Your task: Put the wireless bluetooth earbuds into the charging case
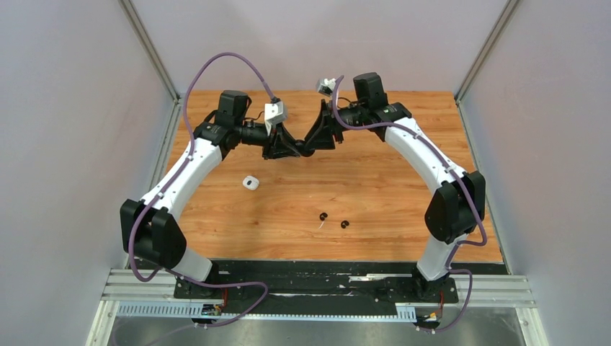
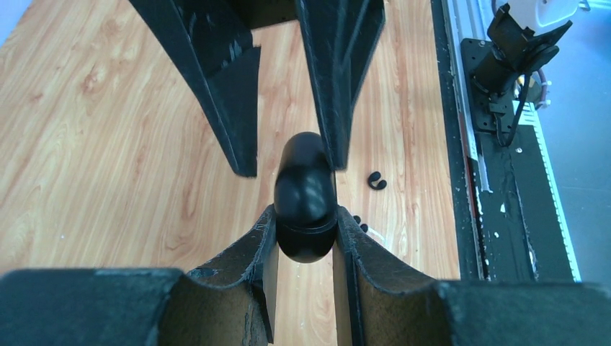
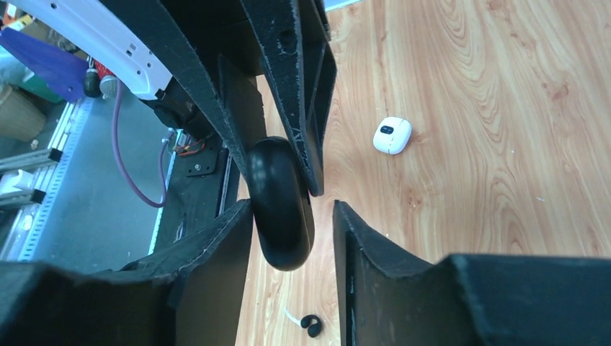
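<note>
The glossy black charging case [image 2: 306, 198] is in the air near the middle, with my left gripper shut on its lower end in the left wrist view. Around its other end stands my right gripper, partly open. In the right wrist view the case lies close to the left finger of that gripper, and a clear gap shows on the right. Whether that finger touches it I cannot tell. The lid looks closed. Two small black earbuds, one nearer the left [image 1: 323, 216] and one nearer the right [image 1: 345, 224], lie on the table below.
A small white case-like object [image 1: 251, 183] with a dark spot rests left of centre on the wooden table [image 1: 403, 187]. Beside the left earbud lies a thin pale strip [image 3: 292, 318]. The rest of the tabletop is bare; both grippers nearly meet above it.
</note>
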